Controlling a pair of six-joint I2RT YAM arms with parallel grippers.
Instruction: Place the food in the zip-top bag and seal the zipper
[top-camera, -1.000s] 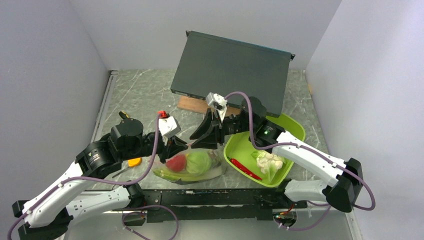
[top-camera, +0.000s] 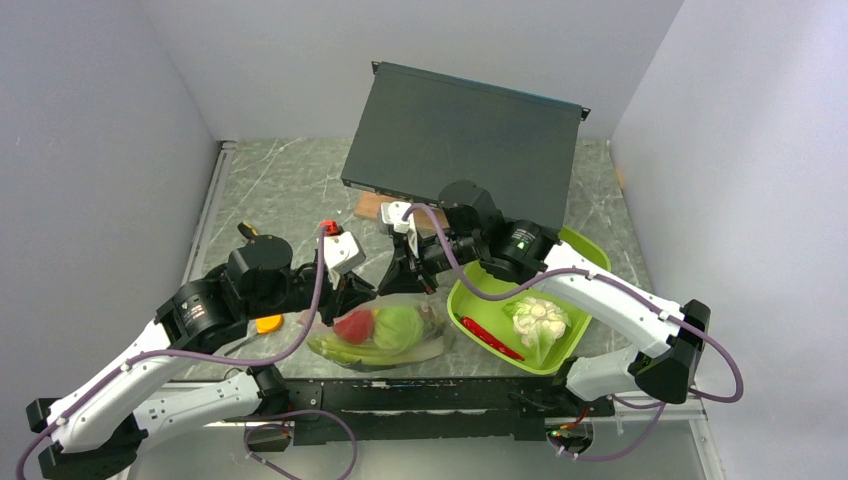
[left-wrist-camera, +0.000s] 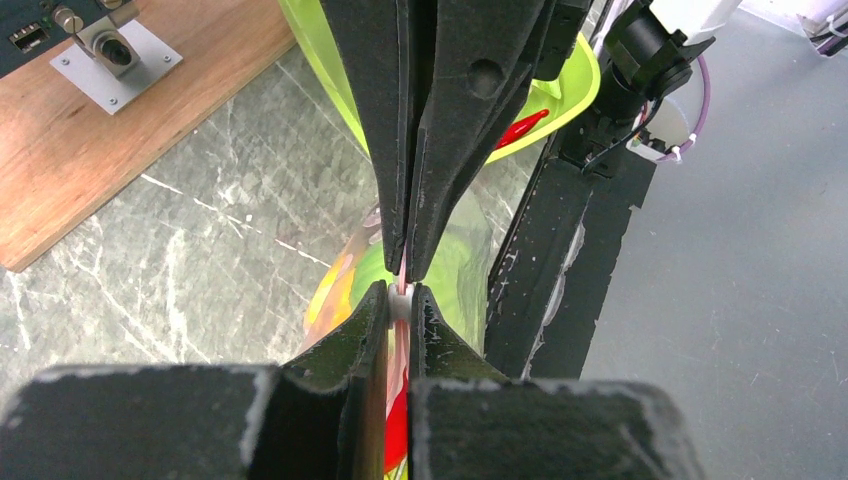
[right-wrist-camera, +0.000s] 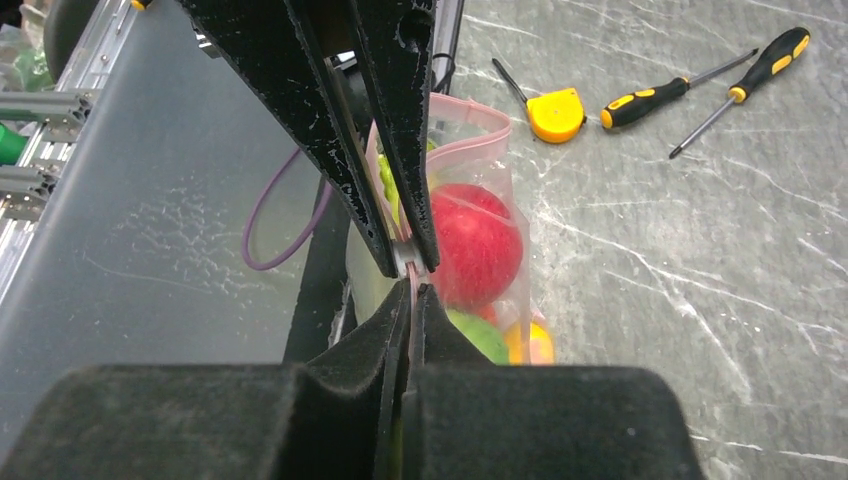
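The clear zip top bag (top-camera: 400, 330) stands at the table's front edge with a red ball-shaped food (right-wrist-camera: 475, 245), a green round one (top-camera: 398, 327) and other food inside. Its pink zip strip (right-wrist-camera: 478, 148) spreads into an open loop on the left arm's side. A pale slider (left-wrist-camera: 401, 302) on the strip is pinched by my left gripper, which is shut on it. Directly beside it, my right gripper is shut on the pink strip, its fingertips almost touching the left ones.
To the right, a green basket (top-camera: 597, 257) holds a cauliflower (top-camera: 540, 322) and a red chili (top-camera: 490, 338). A yellow tape measure (right-wrist-camera: 556, 116) and screwdrivers (right-wrist-camera: 645, 103) lie on the left. Behind the grippers are a wooden board (left-wrist-camera: 150, 110) and a dark panel (top-camera: 465, 140).
My right gripper has come left and down to the strip beside the left gripper, and its fingers went from open to shut. The left arm and the bag have hardly moved.
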